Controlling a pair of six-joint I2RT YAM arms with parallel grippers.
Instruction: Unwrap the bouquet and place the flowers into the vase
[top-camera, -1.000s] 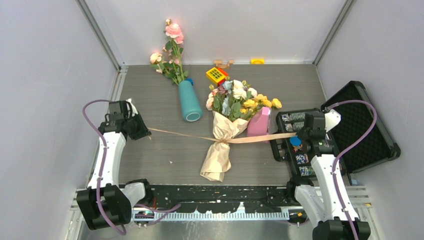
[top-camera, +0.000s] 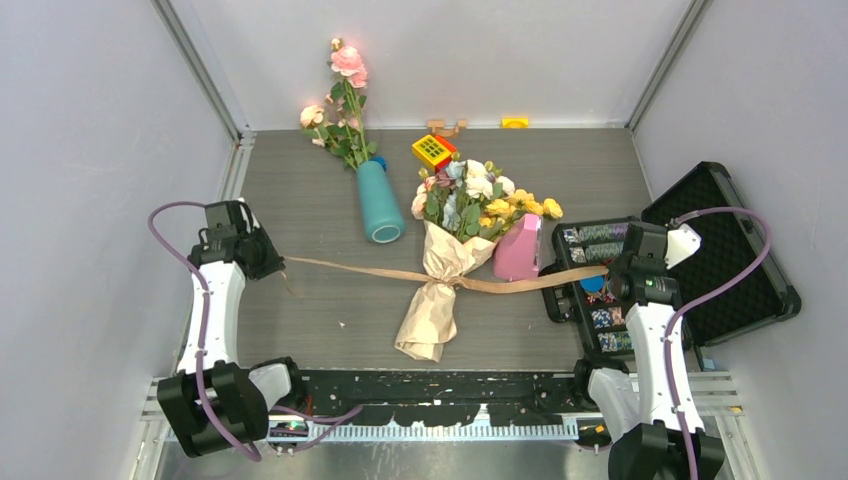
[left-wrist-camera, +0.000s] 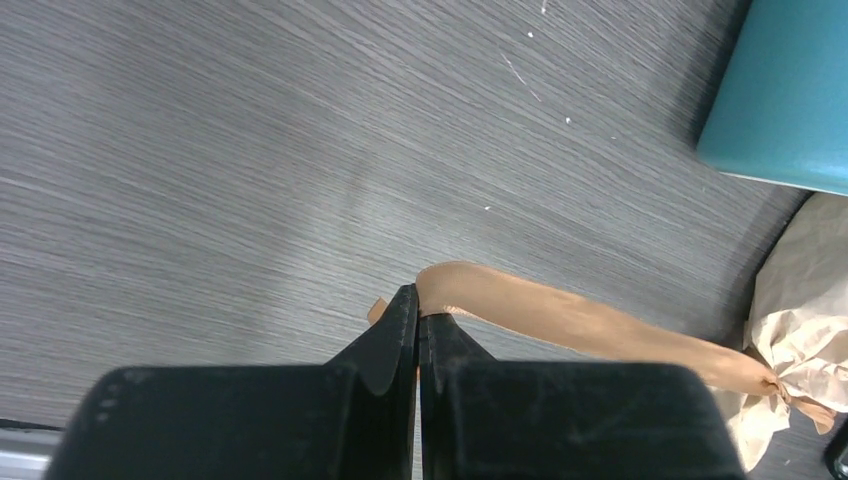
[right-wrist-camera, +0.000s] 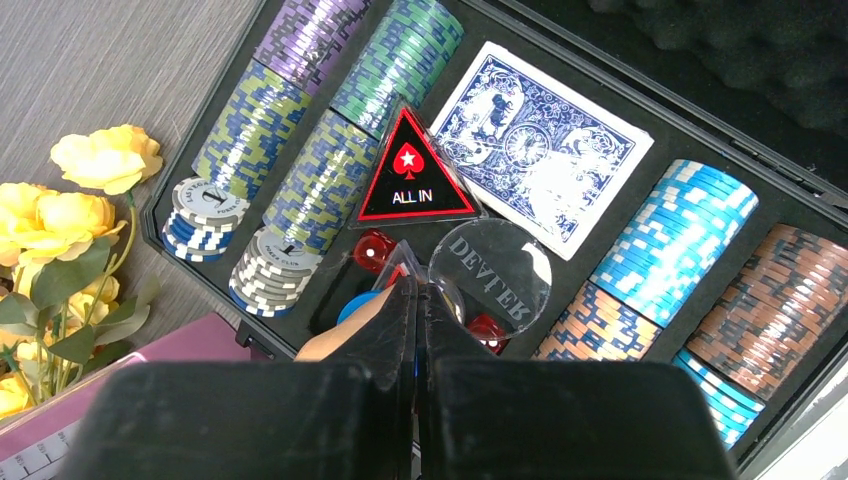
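Note:
A bouquet of white, pink and pale blue flowers stands out of a brown paper wrap lying mid-table. A tan ribbon is knotted around the wrap's waist, its two ends stretched sideways. My left gripper is shut on one end, with a short tail poking past the fingers. Over the chip case, my right gripper is shut on the other end. Left of the bouquet, a teal vase lies on its side with pink flowers in its mouth. A pink vase holds yellow flowers.
An open black case of poker chips, cards and dice lies beneath my right gripper, its lid to the right. A yellow and red toy sits behind the bouquet. The table's left front is clear.
The left gripper has drawn a little further left and the right one slightly right, each with its ribbon end. The wrap's lower end has shifted slightly left.

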